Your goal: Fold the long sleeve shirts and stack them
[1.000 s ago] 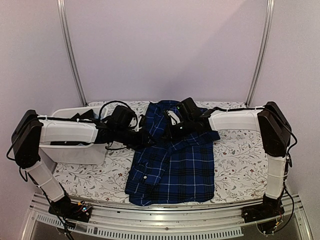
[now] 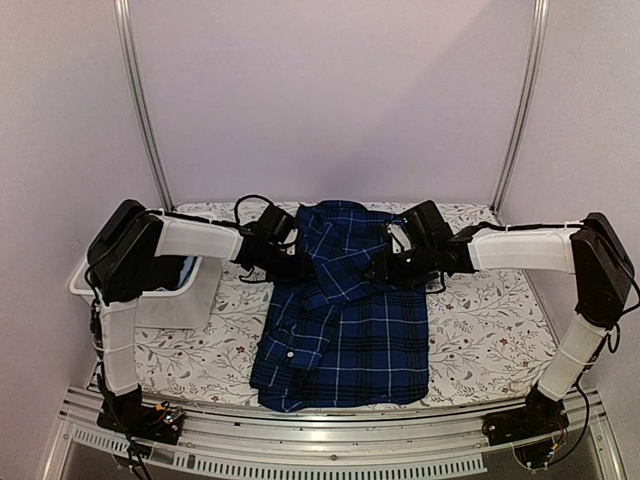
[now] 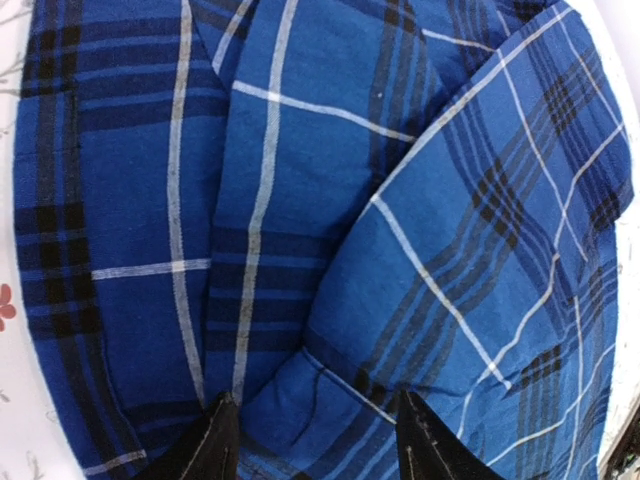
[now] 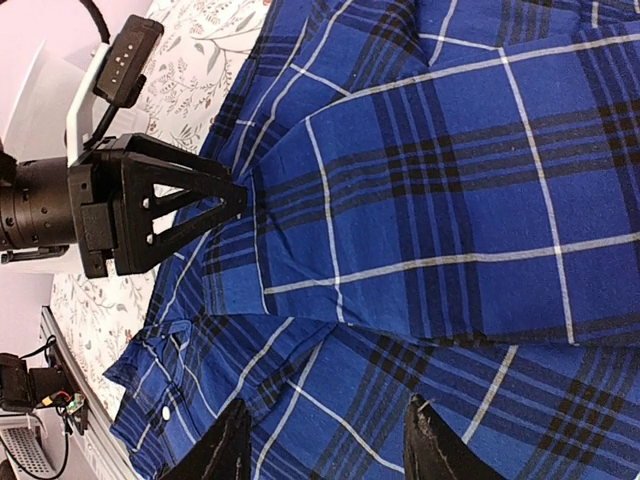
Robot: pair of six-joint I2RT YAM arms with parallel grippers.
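A navy plaid long sleeve shirt [image 2: 370,355] lies on the patterned table, its upper part bunched into diagonal folds and a buttoned strip along its left. My left gripper [image 2: 300,267] hovers open over the upper left of the shirt; in the left wrist view its fingertips [image 3: 220,430] are just above the cloth. My right gripper [image 2: 382,265] is open over the upper right folds, its fingertips [image 4: 235,440] showing at the bottom of the right wrist view. The left gripper also appears in that view, above the folded fabric, with nothing visible held.
A white bin [image 2: 175,300] with dark contents stands at the left, partly behind the left arm. The table [image 2: 480,350] is bare to the right of the shirt. Pale walls surround the work area.
My left gripper has moved up and slightly right over the shirt. My right gripper has shifted to the right, and the shirt's upper right fold sits slightly differently.
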